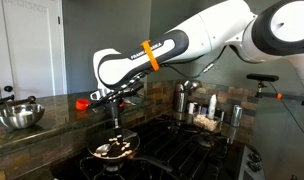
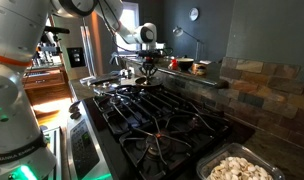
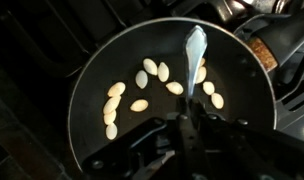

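A dark pan [image 3: 102,75] fills much of the wrist view, with several pale oval pieces [image 3: 141,78] scattered on its bottom. My gripper is shut on a silvery metal utensil [image 3: 195,50], which reaches out over the pan; its far end is light and rounded. From the side, the same pan [image 1: 130,153] sits on the stove with the gripper [image 1: 116,122] pointing down above it. Whether the utensil touches the pan's bottom, I cannot tell.
A metal bowl [image 1: 21,116] stands on the counter at left. Black burner grates [image 2: 157,130] stretch beside the pan. A clear plastic container of pale pieces [image 2: 207,168] lies at lower right. The pan's handle [image 1: 157,162] sticks out over the stove.
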